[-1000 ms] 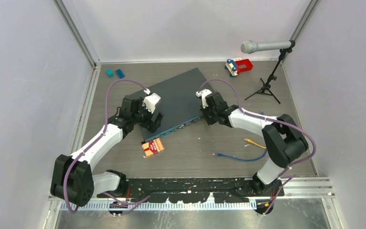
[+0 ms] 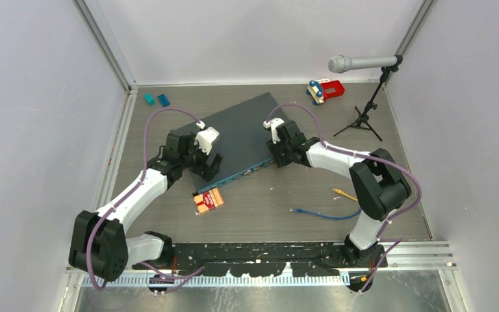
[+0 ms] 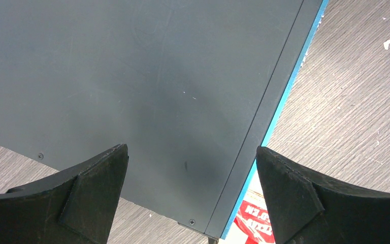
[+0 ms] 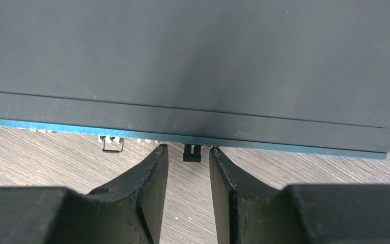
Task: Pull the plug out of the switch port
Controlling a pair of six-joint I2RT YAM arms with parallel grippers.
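Observation:
A dark grey switch (image 2: 240,130) lies flat and diagonal on the table, with a blue-edged port side facing front. In the right wrist view a small black plug (image 4: 192,156) sticks out below that edge (image 4: 284,148). My right gripper has its fingertips either side of the plug, part open, with visible gaps; contact cannot be confirmed. My left gripper stands open over the switch's left end (image 3: 147,117), nothing between its fingers.
A red-and-orange packet (image 2: 208,200) lies at the switch's near left corner. Blue (image 2: 325,215) and yellow (image 2: 344,194) cables lie front right. A toy (image 2: 325,91), microphone stand (image 2: 367,117) and small blue blocks (image 2: 163,100) stand toward the back.
My right arm and gripper have shifted a little left along the switch's edge in the top view. The left arm is unchanged.

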